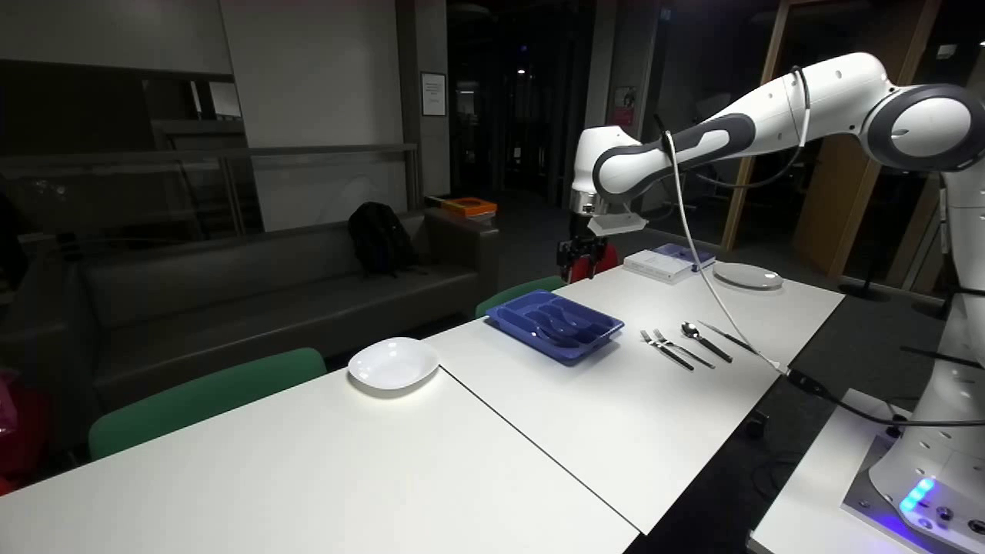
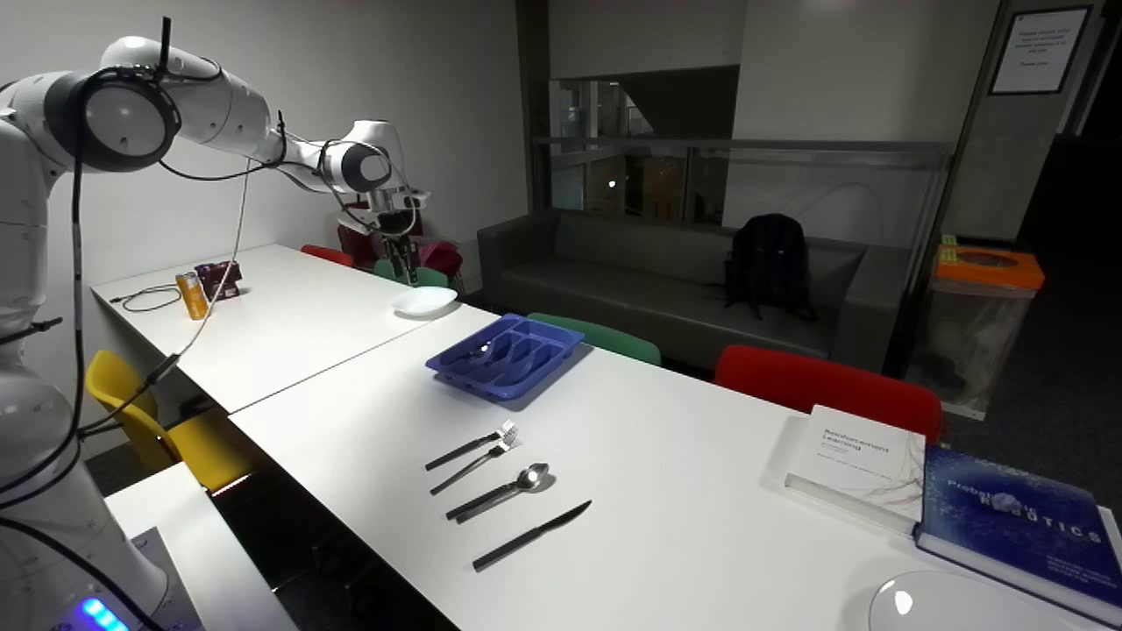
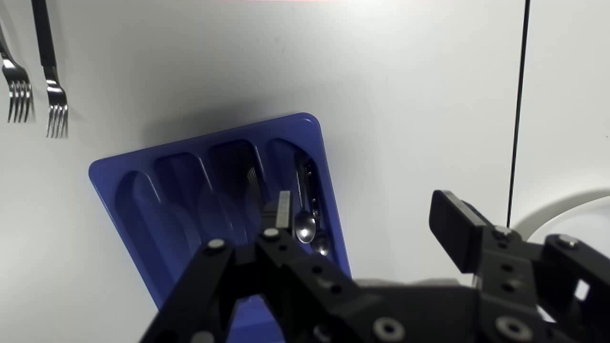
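Observation:
My gripper hangs open above the table, its fingers wide apart with nothing between them. Below it in the wrist view lies the blue cutlery tray (image 3: pixel 337 231), one finger covering part of it. Two spoons show in its right compartment, among them a small spoon (image 3: pixel 304 227); fork tines (image 3: pixel 252 176) show in the compartment beside that. Outside the tray, two forks (image 3: pixel 57 105) lie on the table. Exterior view 2 also shows dark-handled spoons (image 2: pixel 532 478) and a knife (image 2: pixel 536 535) on the bare tabletop. A white bowl (image 1: pixel 394 363) stands left of the tray in exterior view 1.
Two books (image 2: pixel 857 463) lie towards the right end of the table in exterior view 2, near a pale plate (image 2: pixel 947 605). An orange can (image 2: pixel 191 295) stands at the far left end. Much of the white tabletop (image 1: pixel 369 480) is clear.

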